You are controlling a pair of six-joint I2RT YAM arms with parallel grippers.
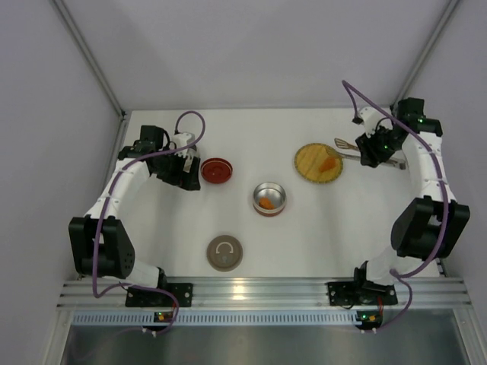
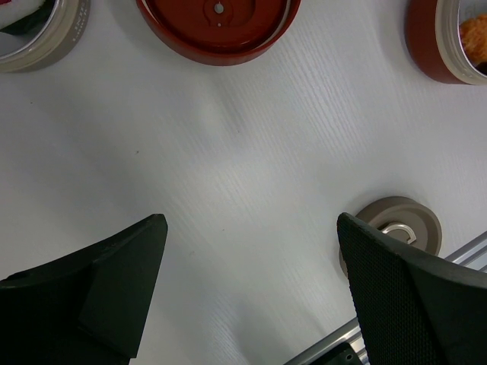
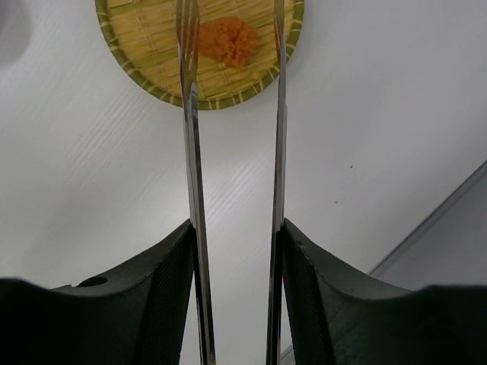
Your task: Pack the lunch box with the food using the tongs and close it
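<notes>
My right gripper is shut on metal tongs (image 3: 196, 175), whose two arms stand apart with an orange piece of food on a plate visible between them. In the top view the tongs (image 1: 348, 145) reach left toward the round woven plate (image 1: 307, 169), from the table's right side. An orange fried piece (image 3: 228, 42) lies on that plate. At table centre stands the red container (image 1: 269, 195) with another orange piece (image 1: 265, 203) inside. My left gripper is open and empty, beside the red lid (image 1: 217, 170).
A beige-rimmed container (image 2: 62, 38) holding white and dark green food stands at the left wrist view's top corner. The grey-brown lid (image 1: 224, 252) lies near the front edge. Bare table surrounds these pieces.
</notes>
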